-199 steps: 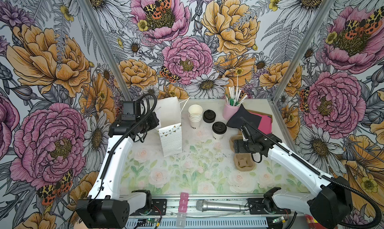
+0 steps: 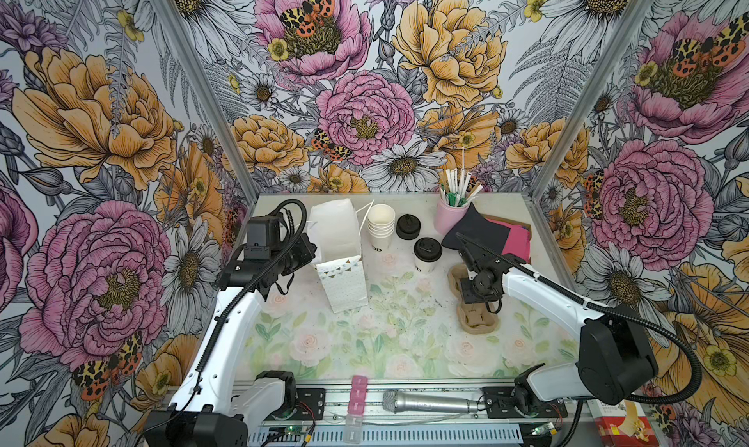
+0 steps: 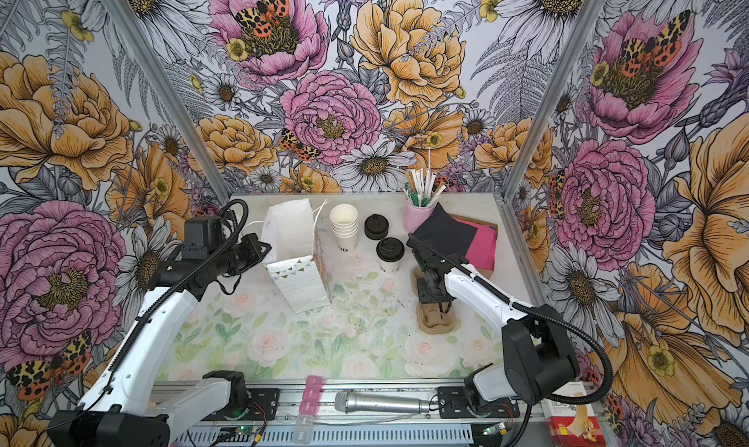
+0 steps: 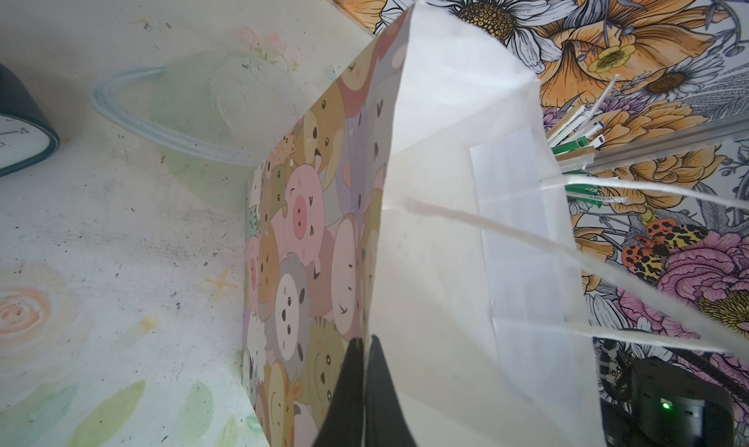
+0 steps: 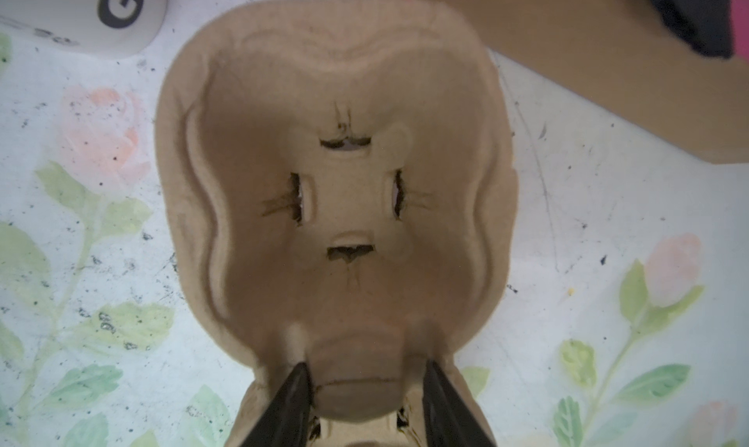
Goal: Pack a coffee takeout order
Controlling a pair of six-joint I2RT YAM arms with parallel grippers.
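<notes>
A tall white paper bag [image 2: 344, 284] stands open at the left of the table, its side printed with cartoon animals in the left wrist view. My left gripper is shut on the bag's upper edge; a thin white rim shows between its fingertips. At the right lies a brown cardboard cup carrier [image 5: 335, 80] with two wells. Over its middle bridge hangs my right gripper, part open, a finger on each side of the bridge. A lidded cup [image 2: 426, 253] stands left of the carrier. Stacked paper cups [image 3: 344, 227] stand beside the bag.
A loose black lid [image 3: 376, 226] lies behind the lidded cup. A pink holder [image 2: 447, 214] with straws and stirrers stands at the back, next to dark sleeves [image 2: 477, 232] and a pink one [image 2: 518, 242]. The table's front middle is clear.
My left gripper and the bag have shifted slightly right and toward the front. The right arm has swung inward, its gripper moving slightly over the carrier.
</notes>
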